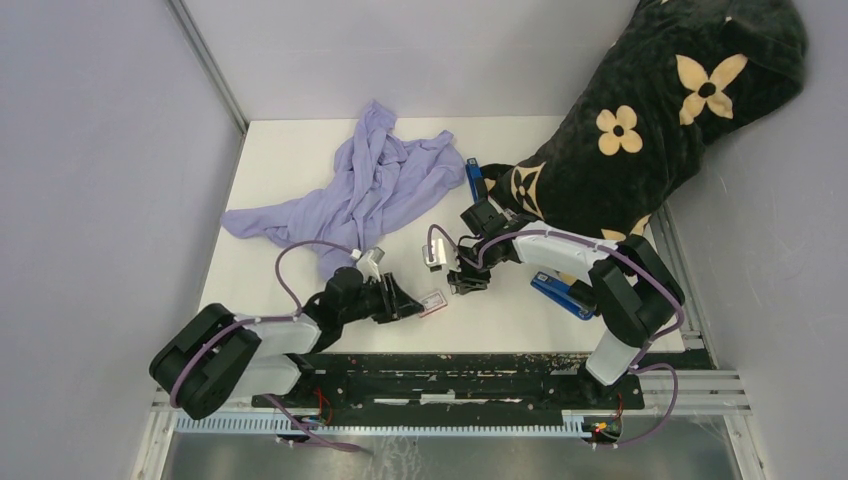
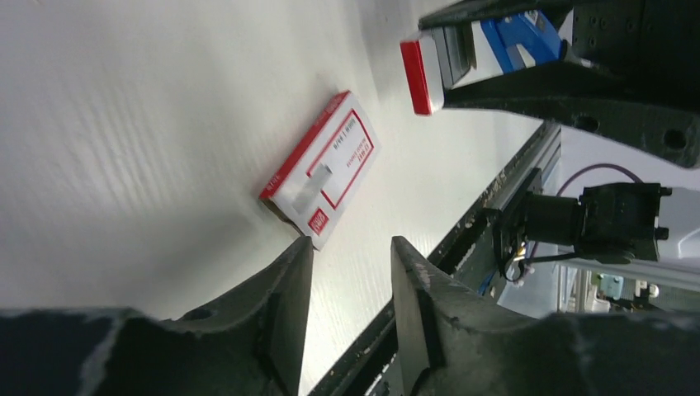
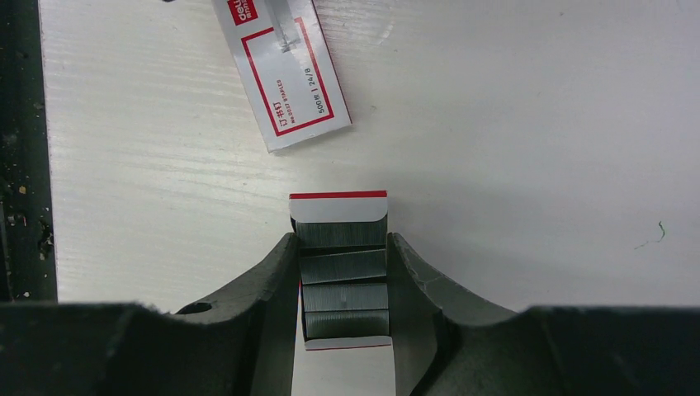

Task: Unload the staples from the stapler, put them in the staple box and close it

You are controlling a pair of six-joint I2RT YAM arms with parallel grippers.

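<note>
A white staple box (image 2: 336,162) with red trim lies on the table, also seen in the top view (image 1: 433,302). My right gripper is shut on a second, open box of staples (image 3: 342,322), held above the table with rows of staples showing. My left gripper is part open just above and beside the lying box, nothing between its fingers. In the top view one blue stapler (image 1: 560,296) lies at the right front and another (image 1: 473,178) at the back.
A lavender cloth (image 1: 370,185) covers much of the back left. A large dark flowered plush (image 1: 660,120) fills the back right. The table's front edge (image 1: 470,352) runs just below both grippers; bare table (image 1: 255,280) shows at the left.
</note>
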